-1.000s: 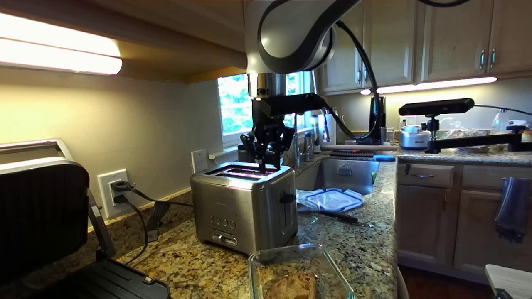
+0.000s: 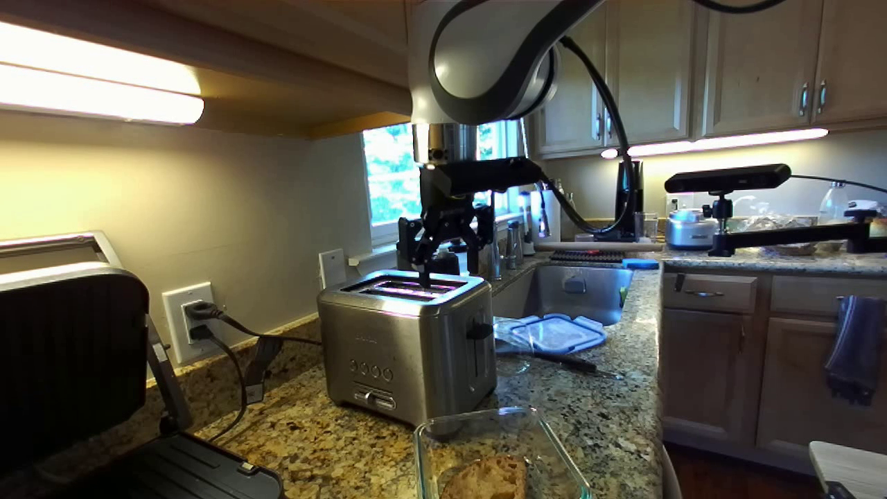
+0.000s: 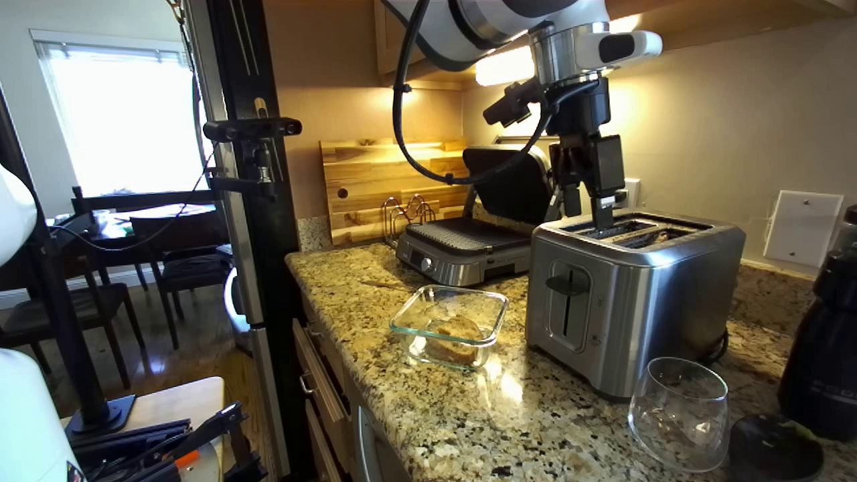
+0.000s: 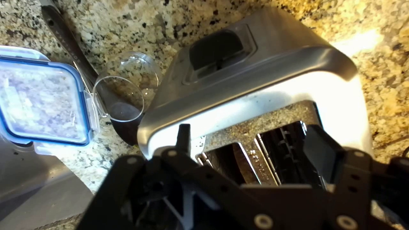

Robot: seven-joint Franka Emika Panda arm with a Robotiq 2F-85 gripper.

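My gripper stands open just above the steel toaster (image 2: 399,341), its fingers spread over the top slots. Nothing shows between the fingertips. One dark finger (image 3: 602,215) reaches down to the slot opening in exterior view 2. A brown edge that looks like a bread slice (image 4: 244,166) sits down in one slot; the other slot looks dark and empty in the wrist view. The toaster lever (image 3: 567,282) is at the upper part of its track. Another piece of bread (image 3: 456,337) lies in the clear glass dish (image 3: 415,328) beside the toaster.
A drinking glass (image 3: 679,418) stands near the toaster's lever end, with a blue-rimmed lid (image 4: 42,101) and a dark-handled utensil (image 4: 69,40) nearby. An open grill press (image 3: 474,241) is beyond the dish. Overhead cabinets (image 2: 274,50) hang close to the arm.
The fingers were close together over the toaster's slots a second ago; now they are spread apart. The arm, toaster and dish look unmoved.
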